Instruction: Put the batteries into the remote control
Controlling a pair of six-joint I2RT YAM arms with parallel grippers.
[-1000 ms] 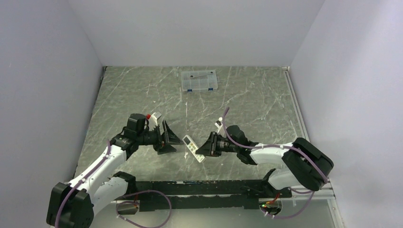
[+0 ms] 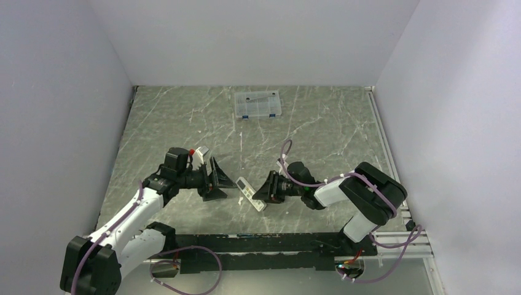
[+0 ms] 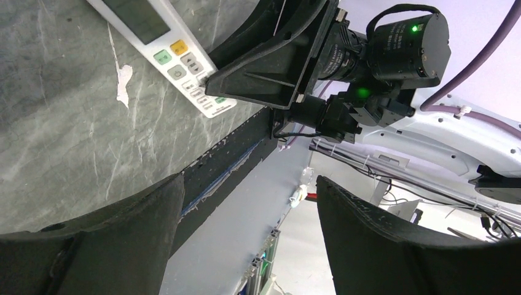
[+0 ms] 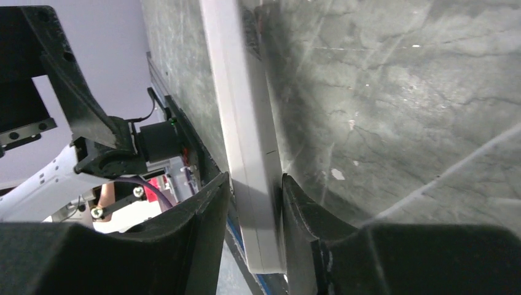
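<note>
The white remote control (image 2: 251, 194) lies slantwise near the front middle of the table, display and buttons facing up in the left wrist view. My right gripper has its fingers on either side of the remote's body, very close to both sides; whether they grip it is unclear. To the left of the remote, my left gripper stands open and empty, and its wrist view shows the remote's button end beside the right gripper's fingers (image 3: 258, 77). No batteries can be made out.
At the back of the table sits a clear compartment box (image 2: 257, 104) with a thin tool on it. A small pale mark (image 3: 123, 85) is on the table beside the remote. The table's back left and right areas are free.
The right arm's elbow has swung inward to the left, while its gripper stays at the remote. The remote has shifted only slightly toward the front. My left arm looks still.
</note>
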